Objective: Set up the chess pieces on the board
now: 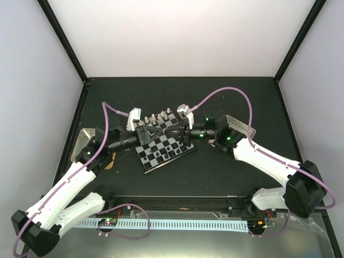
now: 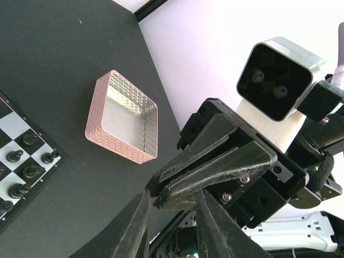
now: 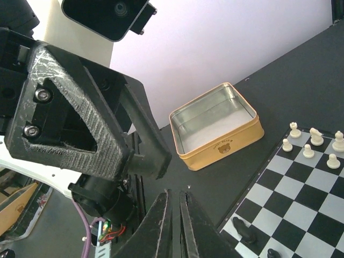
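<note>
The chessboard [image 1: 165, 153] lies mid-table, white pieces [image 3: 332, 161] along its far side and black pieces [image 2: 19, 191] along its near side. My left gripper [image 1: 156, 134] and right gripper [image 1: 169, 133] meet tip to tip above the board. The left one is shut; whatever is between its fingers is hidden behind the right gripper's fingertips in the left wrist view. Whether the right gripper is fully shut or part open is unclear.
A pink box [image 2: 94, 121] stands right of the board and a tin box [image 3: 217, 151] left of it, both under or beside the arms. Dark bare table surrounds them, with walls behind.
</note>
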